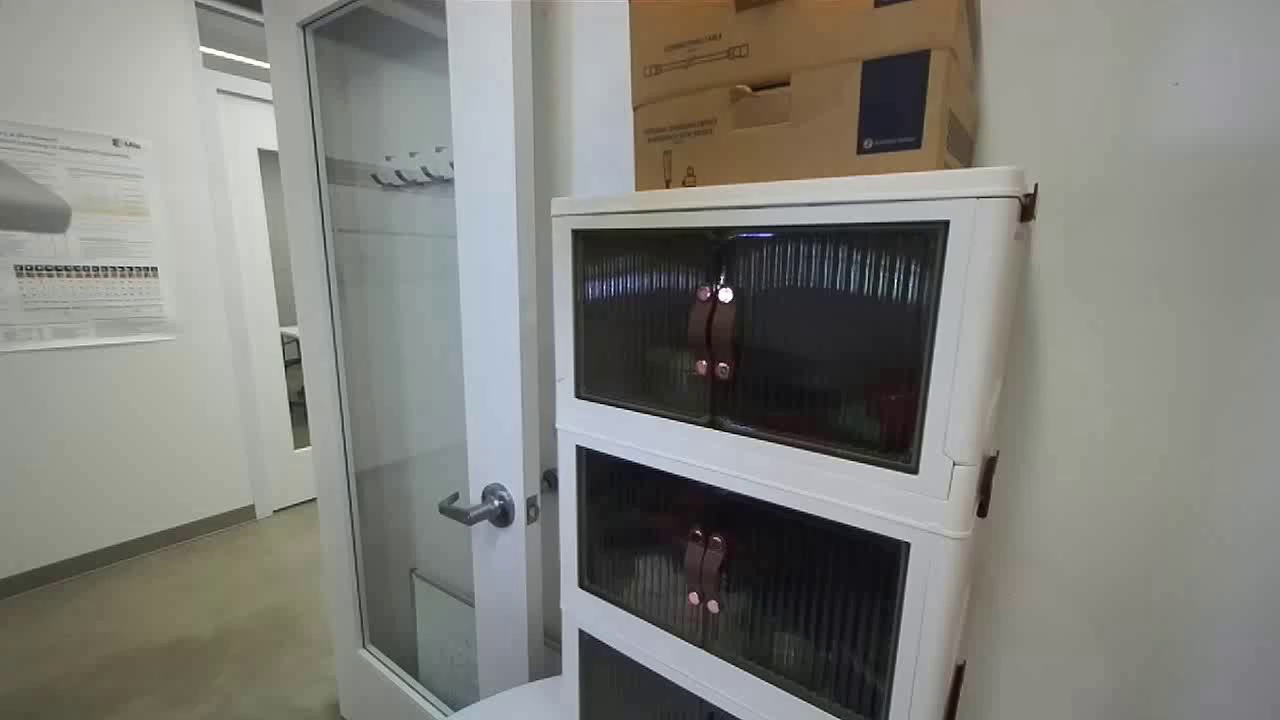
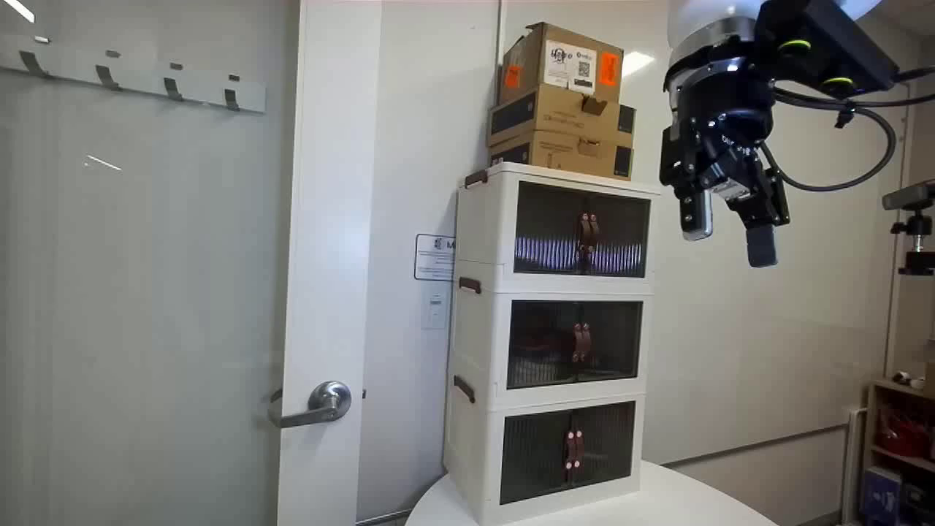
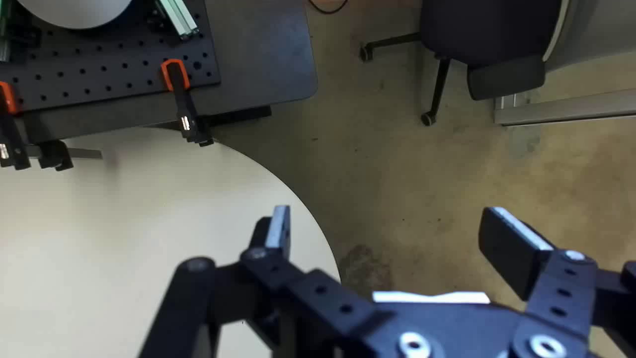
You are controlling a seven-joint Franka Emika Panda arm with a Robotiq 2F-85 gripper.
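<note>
My gripper (image 2: 736,248) hangs pointing down in the air at the upper right of exterior view 2. Its two fingers stand well apart, with nothing between them. In the wrist view the open gripper looks down past the edge of a round white table (image 3: 149,209) to the floor. A white stacked cabinet (image 2: 478,351) stands to the left of the gripper in exterior view 2, its dark ribbed doors all closed. Brown strap handles (image 2: 589,235) sit in pairs at the middle of each level. The same cabinet (image 1: 768,480) fills the right half of exterior view 1.
Cardboard boxes (image 2: 561,109) are piled on the cabinet. A glass door with a lever handle (image 2: 320,405) stands at its left. Beside the round table, the wrist view shows a dark bench (image 3: 262,53) with orange-tipped clamps (image 3: 179,83) and an office chair (image 3: 471,36).
</note>
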